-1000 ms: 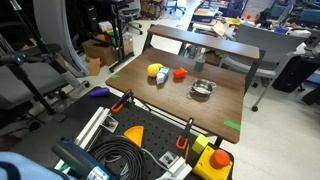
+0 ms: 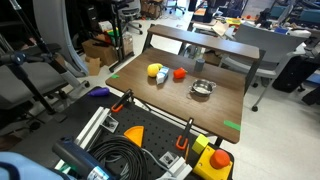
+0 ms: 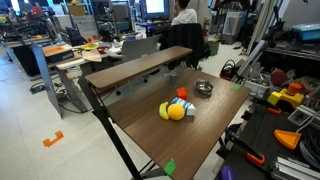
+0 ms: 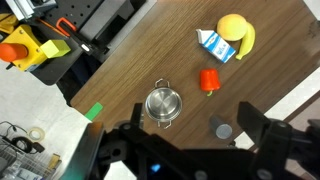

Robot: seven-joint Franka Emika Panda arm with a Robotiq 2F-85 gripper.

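A silver pot (image 4: pixel 163 104) with two side handles sits on the brown wooden table (image 2: pixel 222 103). To its right in the wrist view lies a small red object (image 4: pixel 209 81). Farther up are a white and blue packet (image 4: pixel 216 46), a round yellow-orange fruit (image 4: pixel 233 27) and a curved yellow banana-like item (image 4: pixel 247 42). Below the red object stands a small dark cylinder (image 4: pixel 221 127). My gripper is open above the table, its dark fingers wide apart with nothing held. I cannot make it out clearly in the exterior views.
A raised wooden shelf (image 2: pixel 205 40) runs along the table's far side. By the near edge are clamps (image 2: pixel 182 142), coiled black cable (image 2: pixel 118 158) and a yellow box with a red button (image 2: pixel 220 158). Around the pot, the tabletop is mostly clear.
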